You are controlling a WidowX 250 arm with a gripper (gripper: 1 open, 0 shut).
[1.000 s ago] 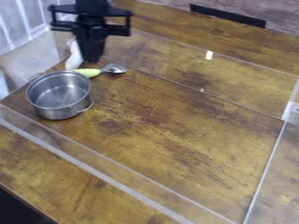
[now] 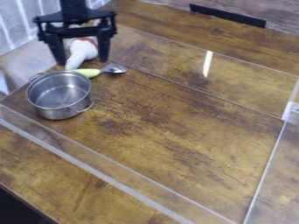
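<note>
The dark gripper (image 2: 73, 37) hangs at the upper left, its fingers open, over a white object (image 2: 79, 54) that it partly hides. A yellow-green item (image 2: 84, 73) lies just in front of the white object, with a shiny metal piece (image 2: 114, 68) at its right. A steel pot (image 2: 59, 94) with handles stands at the left, below and in front of the gripper.
A wooden table (image 2: 176, 122) fills the view, its middle and right clear. Clear panels or edges (image 2: 277, 157) run along the front and right. A dark slot (image 2: 228, 16) is at the back.
The gripper moved slightly left and down. The pot and the other items look unmoved.
</note>
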